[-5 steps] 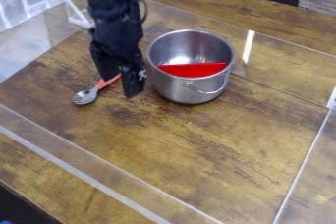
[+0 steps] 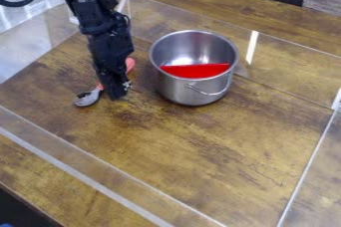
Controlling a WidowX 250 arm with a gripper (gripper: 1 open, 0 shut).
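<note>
My black gripper [image 2: 115,84] is low at the table, left of the pot, over a spoon [image 2: 88,98] with a silver head and red handle. The gripper covers the middle of the spoon; the fingers look close together, and whether anything is between them is hard to tell. The steel pot [image 2: 193,90] stands to the right, with something red inside.
The wooden table [image 2: 186,161] is clear in front and to the right. Pale seams or edges run along its left and right sides. A dark strip lies at the back right.
The gripper has moved down and to the left onto the spoon, away from the pot. The spoon and pot look unmoved.
</note>
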